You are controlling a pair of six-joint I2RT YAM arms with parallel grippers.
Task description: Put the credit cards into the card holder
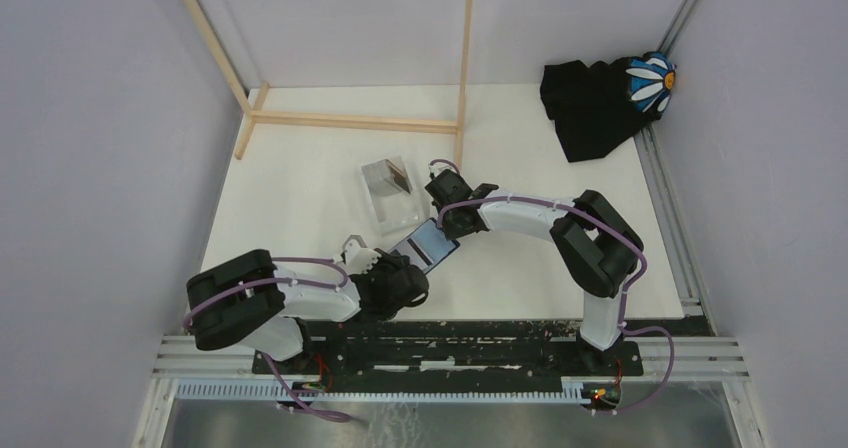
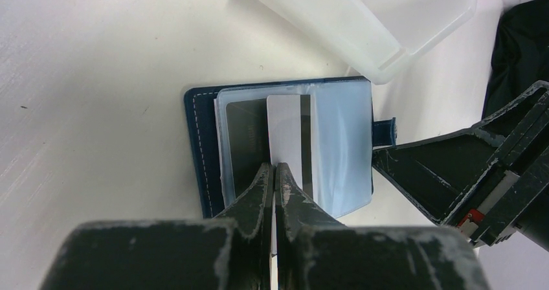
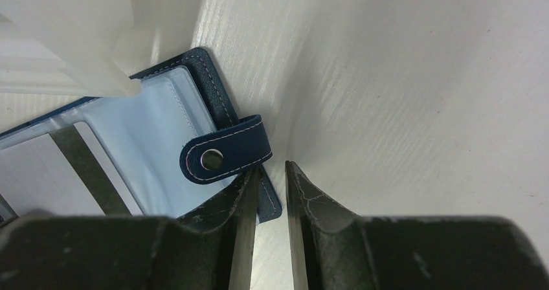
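Note:
The dark blue card holder (image 2: 204,154) lies flat on the table, its clear sleeves facing up. A white card (image 2: 285,125) with a dark stripe sits at the sleeve, partly covered by my left fingers. My left gripper is shut, tips together over the card; whether the card's edge is between them cannot be made out. At the holder's clasp end, my right gripper is closed on the holder's edge, beside the snap strap (image 3: 226,153). From above, the arms hide part of the holder.
A clear plastic box (image 1: 396,208) with a card leaning inside stands right behind the holder, its corner close to the sleeves. A wooden frame (image 1: 350,121) and a black cloth (image 1: 595,108) lie farther back. The table's front right is free.

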